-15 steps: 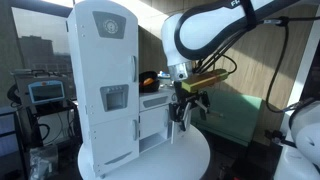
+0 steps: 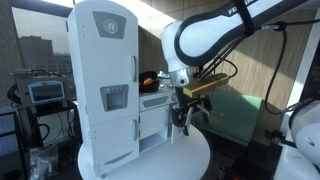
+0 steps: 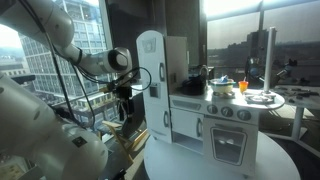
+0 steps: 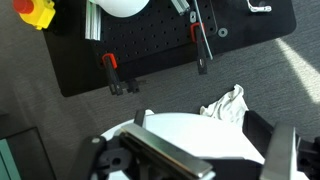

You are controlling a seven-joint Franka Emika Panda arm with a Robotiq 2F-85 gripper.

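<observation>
My gripper is at the bottom of the wrist view, its two dark and silver fingers apart, with the white round table [image 4: 180,122] showing between them. No object shows in the gap. In exterior view 1 the gripper [image 2: 183,118] points down in front of the toy kitchen's low cupboards [image 2: 153,124]. Exterior view 2 has the gripper [image 3: 125,108] left of the tall white toy fridge [image 3: 153,85], apart from it. The toy stove [image 3: 228,140] stands to the fridge's right.
A dark pan [image 3: 194,84], a pot [image 3: 223,86] and an orange cup [image 3: 243,86] stand on the kitchen counter. Below in the wrist view are a black perforated board [image 4: 155,38] and a white cloth [image 4: 230,104]. The table in front of the fridge [image 2: 105,80] looks clear.
Over the last second my arm has come down slightly beside the kitchen. The fridge and stove look unchanged.
</observation>
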